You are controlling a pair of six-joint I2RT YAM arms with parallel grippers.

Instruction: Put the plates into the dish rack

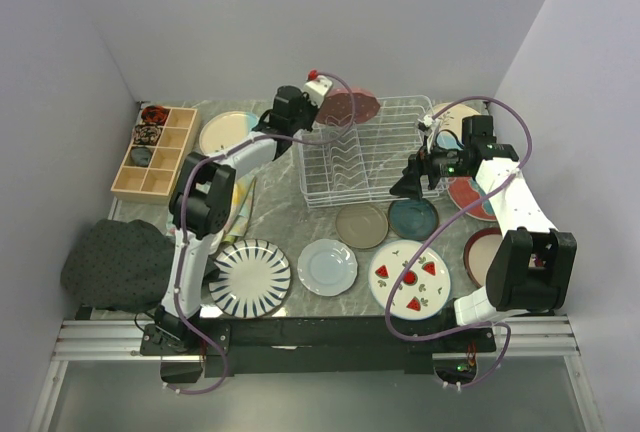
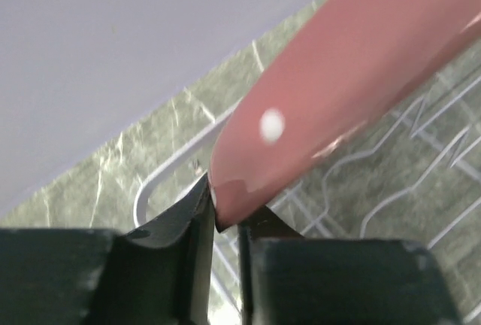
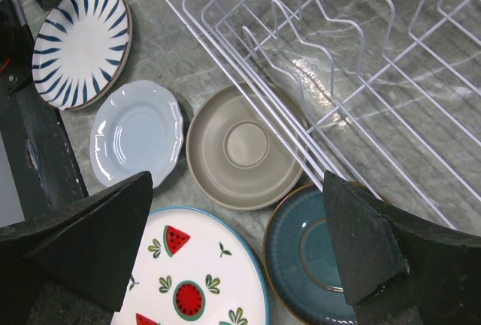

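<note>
A dusty-red plate with white dots [image 1: 348,107] leans at the back left of the white wire dish rack [image 1: 352,197]. At its left edge is my left gripper [image 1: 312,124]. In the left wrist view the rim of the red plate [image 2: 331,92] reaches down between the gripper's slightly parted fingers [image 2: 197,246]; whether they press on it I cannot tell. Over the rack's front right corner my right gripper stands open and empty. Below it lie a beige plate [image 3: 244,144], a teal plate [image 3: 301,257] and a watermelon plate [image 3: 203,265].
In front lie a pale blue plate [image 1: 327,267] and a blue-striped plate [image 1: 250,278]. More plates lie right of the rack, including a red one [image 1: 470,197]. A wooden compartment box [image 1: 165,152] and dark cloth [image 1: 120,264] occupy the left side. The rack's middle slots look empty.
</note>
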